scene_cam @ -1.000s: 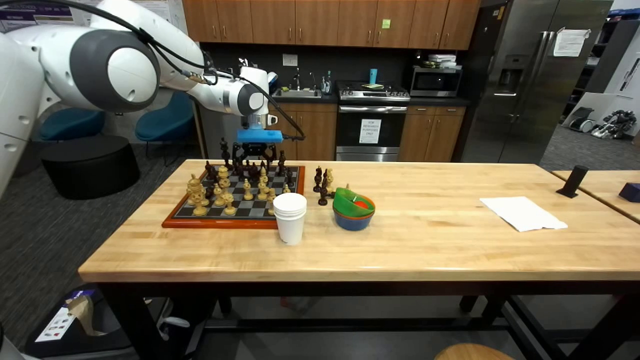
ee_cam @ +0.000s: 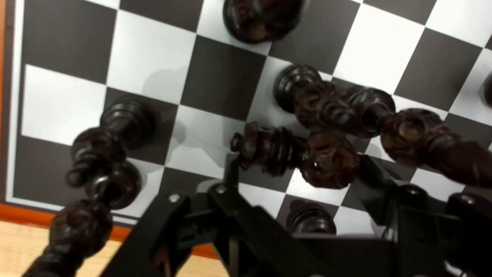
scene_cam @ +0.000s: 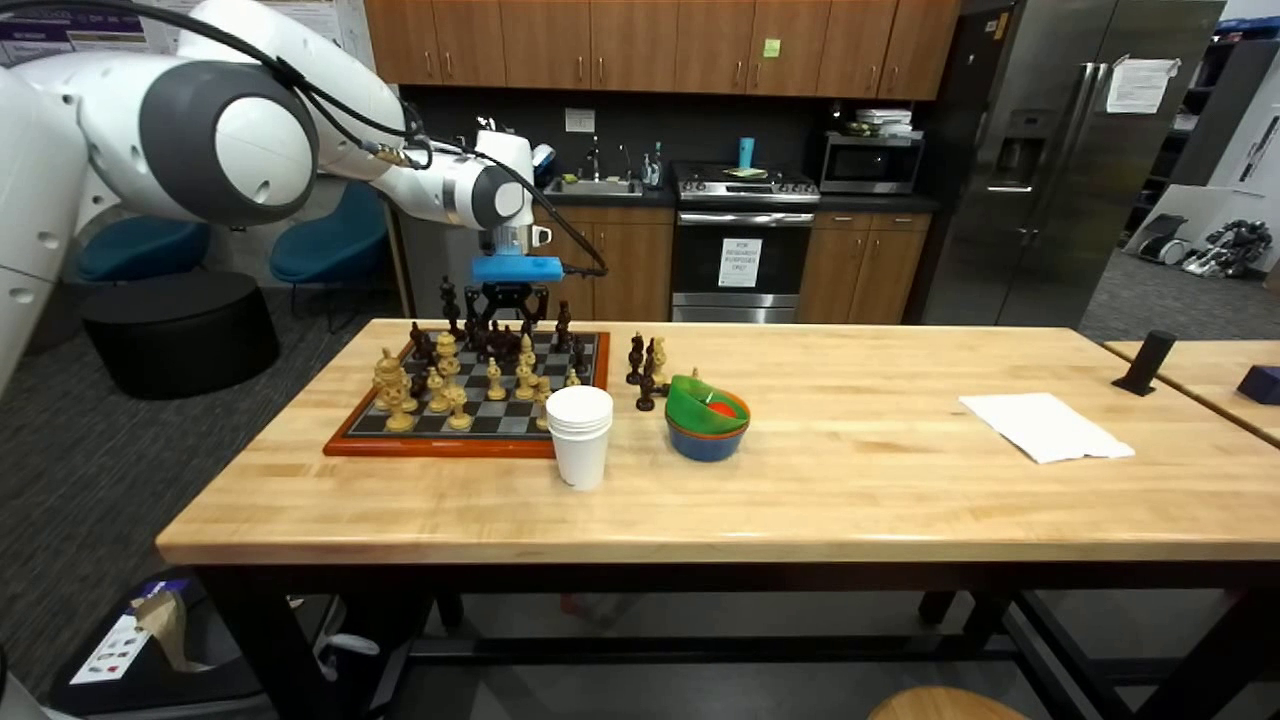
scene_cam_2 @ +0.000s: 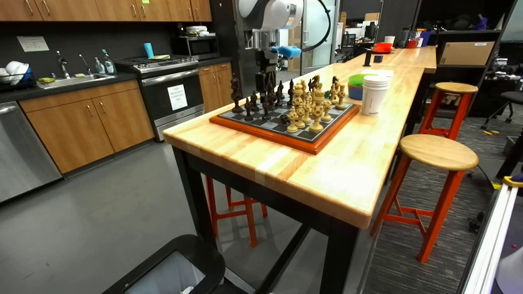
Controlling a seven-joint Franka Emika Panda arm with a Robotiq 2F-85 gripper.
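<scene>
In the wrist view my gripper is shut on a dark chess piece (ee_cam: 329,161). The piece lies crosswise between the fingertips, its narrow ridged end towards the left finger (ee_cam: 231,173) and its round carved part by the right one. Its base cannot be made out. Below is the black-and-white chessboard (ee_cam: 221,76), with other dark pieces standing close on both sides. From the front, the gripper (scene_cam: 506,322) appears over the board's far side, above the dark pieces; light pieces (scene_cam: 397,402) stand nearer the front.
A stack of white cups (scene_cam: 579,438) stands against the board's front right corner. Beside it are nested bowls (scene_cam: 705,445), with several chess pieces (scene_cam: 645,390) behind them. Farther right lies a white sheet (scene_cam: 1046,427), with clear tabletop around it.
My gripper has risen very slightly above the far side of the board. The pieces on the board, cups and bowls look unmoved.
</scene>
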